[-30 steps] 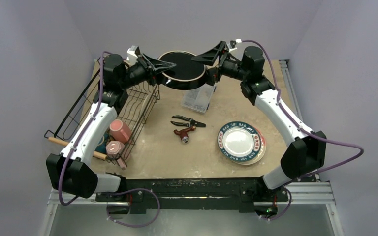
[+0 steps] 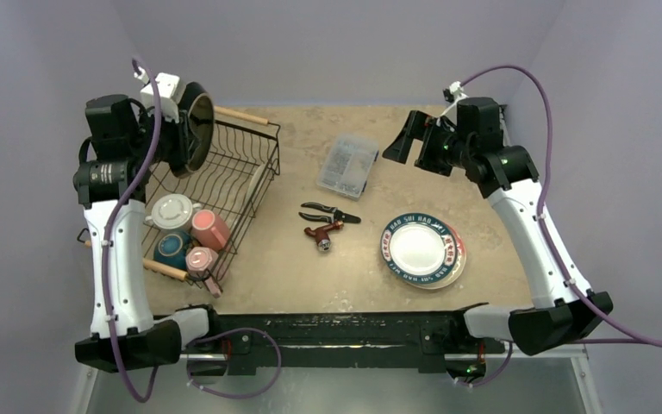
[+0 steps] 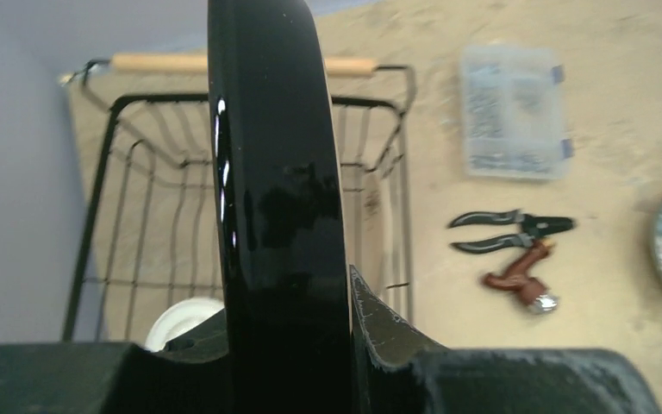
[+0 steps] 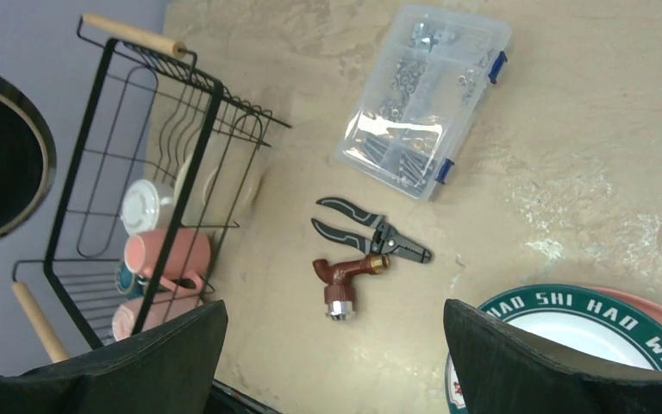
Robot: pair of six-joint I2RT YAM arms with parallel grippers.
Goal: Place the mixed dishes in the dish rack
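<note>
A black round pan (image 2: 198, 129) is held nearly on edge by my left gripper (image 2: 179, 129) above the back of the wire dish rack (image 2: 257, 216); in the left wrist view its dark side (image 3: 280, 216) fills the middle. The rack holds a white cup (image 2: 172, 210), pink mugs (image 2: 209, 228), a blue mug (image 2: 171, 248) and a pale plate on edge. My right gripper (image 2: 414, 142) hangs open and empty over the right part of the table. Stacked plates (image 2: 418, 247) lie at the front right.
A clear parts box (image 2: 347, 164), pruning shears (image 2: 329, 213) and a brown fitting (image 2: 323, 237) lie mid-table, right of the rack. Bare tabletop (image 2: 293, 285) surrounds them.
The pan has moved left from between the grippers to over the rack, turning from flat to on edge in my left gripper. My right gripper has let go and moved right.
</note>
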